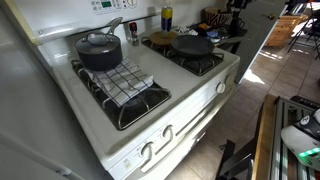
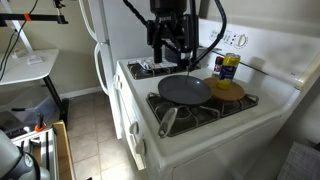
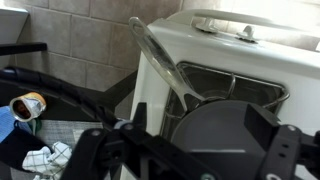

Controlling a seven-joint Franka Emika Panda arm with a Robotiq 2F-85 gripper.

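Note:
A dark frying pan [image 2: 185,90] rests on the stove's burner grate, its long handle [image 2: 170,122] reaching over the front edge of the stove. In the wrist view the same pan [image 3: 215,135] fills the lower middle, and its metal handle [image 3: 160,58] slants up to the left. My gripper is open, its fingers on either side of the view with a wide gap and nothing held. From the second exterior view the gripper [image 2: 172,52] hangs above the pan, apart from it.
A lidded dark pot [image 1: 99,50] and a striped cloth [image 1: 123,80] occupy the other burners. Behind the pan stand a yellow-and-blue bottle [image 2: 227,72] and a round brown wooden piece [image 2: 232,92]. Knobs [image 1: 167,132] line the stove front. Open floor [image 2: 92,130] lies before it.

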